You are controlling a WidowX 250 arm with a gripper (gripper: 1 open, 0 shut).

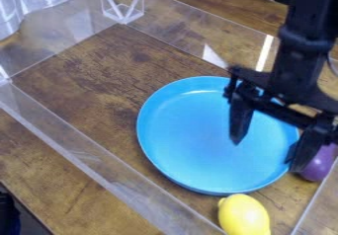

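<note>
My gripper (272, 120) hangs over the right part of the blue round tray (185, 135), its dark fingers spread open; I see nothing held between them. A purple eggplant (317, 162) lies at the right edge beside the tray, partly behind the gripper. A yellow lemon-like object (243, 215) lies just below the tray at the bottom.
Clear plastic walls (123, 4) border the wooden surface (82, 76). The left part of the wood is bare. A pale cloth (27, 0) is at the top left.
</note>
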